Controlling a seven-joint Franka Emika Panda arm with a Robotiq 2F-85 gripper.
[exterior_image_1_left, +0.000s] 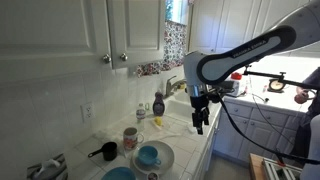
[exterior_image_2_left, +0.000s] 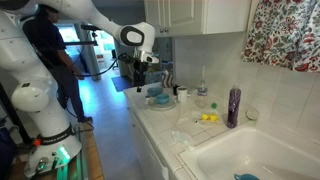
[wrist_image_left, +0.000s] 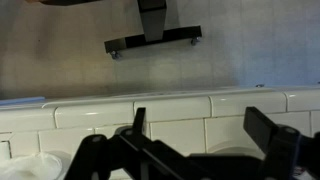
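Observation:
My gripper is open, its two black fingers spread wide with nothing between them. Below it in the wrist view runs the counter's white tiled edge (wrist_image_left: 170, 108), with the floor beyond. In exterior view 1 the gripper (exterior_image_1_left: 198, 124) hangs near the counter's front edge, clear of the dishes. Blue bowls (exterior_image_1_left: 149, 155) sit farther left, one of them on a grey plate (exterior_image_1_left: 166, 159). A mug (exterior_image_1_left: 130, 138) and a small dark pan (exterior_image_1_left: 105, 150) stand behind them. The gripper's tips are small and dark in exterior view 2.
A white sink (exterior_image_2_left: 245, 150) opens at the counter's near end. Beside it are a dark bottle (exterior_image_2_left: 233, 107), yellow items (exterior_image_2_left: 209, 118) and a crumpled clear or white thing (exterior_image_2_left: 184, 140). Upper cabinets (exterior_image_1_left: 135, 35) overhang the counter. A person (exterior_image_2_left: 66, 60) stands behind the arm.

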